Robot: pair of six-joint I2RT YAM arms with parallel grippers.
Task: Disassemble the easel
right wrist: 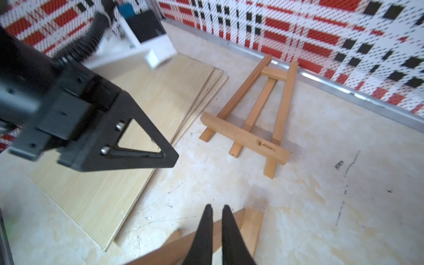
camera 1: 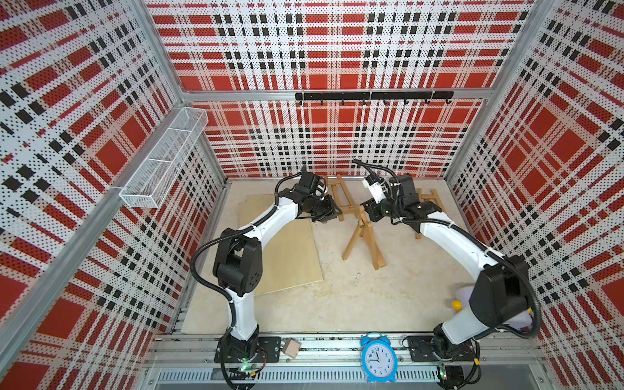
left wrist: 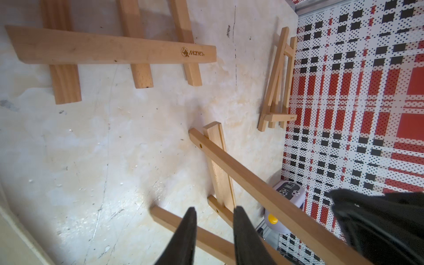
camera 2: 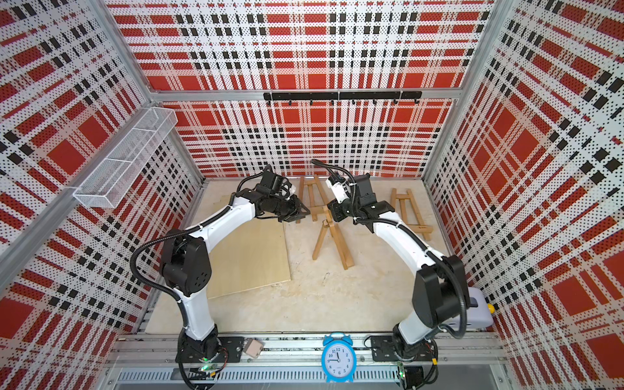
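Observation:
The upright wooden easel (camera 1: pixel 371 248) stands mid-table with its legs spread. My right gripper is shut on its upper part; wood shows around and behind the fingers in the right wrist view. In the left wrist view the easel's bars (left wrist: pixel 260 187) run toward the lower right. My left gripper stands partly open, fingers apart, with an easel leg (left wrist: pixel 194 229) showing beyond them. From the top left view, a gap separates the left gripper (camera 1: pixel 332 211) from the easel top. How the easel's joint is fastened is hidden.
One small easel (right wrist: pixel 247 132) lies flat at the back, another (camera 2: pixel 409 214) at the back right. Pale boards (camera 1: pixel 286 260) lie at left. A grey-lilac container (camera 2: pixel 477 308) stands at the right edge. The table's front middle is clear.

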